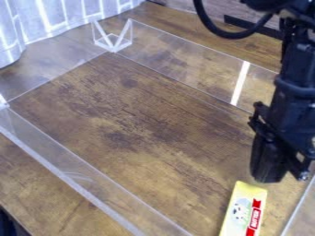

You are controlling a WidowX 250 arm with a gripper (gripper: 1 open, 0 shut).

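Note:
A yellow flat box (241,214) with a red label and a white figure lies on the wooden floor of the workspace at the bottom right, running off the frame's lower edge. My black gripper (274,164) hangs on the arm at the right, pointing down just above and behind the box's far end. Whether it is open or shut does not show clearly.
Clear plastic walls (74,168) border the wooden surface (147,129) on the left, back and right. A clear bracket (112,37) stands at the back left corner, a white curtain beyond. The middle is clear.

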